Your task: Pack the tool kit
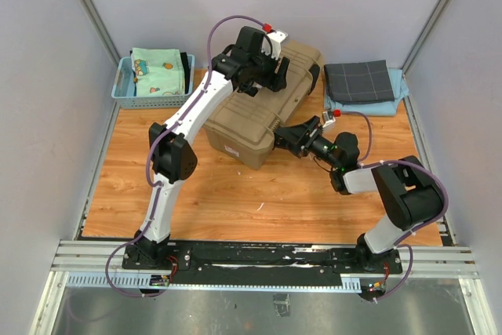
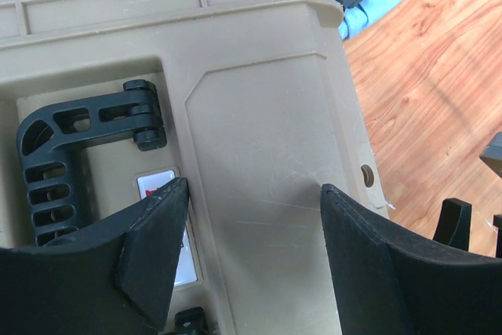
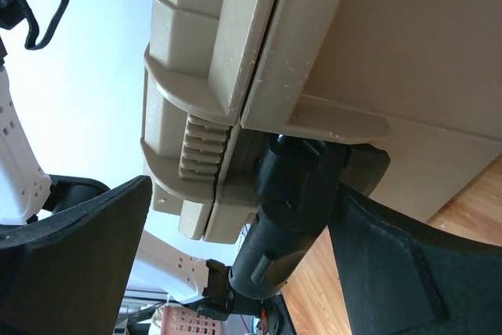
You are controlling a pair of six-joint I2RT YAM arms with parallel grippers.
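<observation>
A tan hard case (image 1: 235,123) sits closed in the middle of the table. My left gripper (image 1: 268,74) rests over its lid, fingers apart; in the left wrist view the tan lid (image 2: 259,131) shows between them, beside a black folding handle (image 2: 55,178) in a recess. My right gripper (image 1: 294,137) is at the case's right front side, open around a black latch (image 3: 290,209) below the seam in the right wrist view. Whether it touches the latch is unclear.
A blue basket (image 1: 153,102) with folded cloths stands at the back left. Dark and blue folded fabrics (image 1: 357,80) lie at the back right. The front of the wooden table is clear.
</observation>
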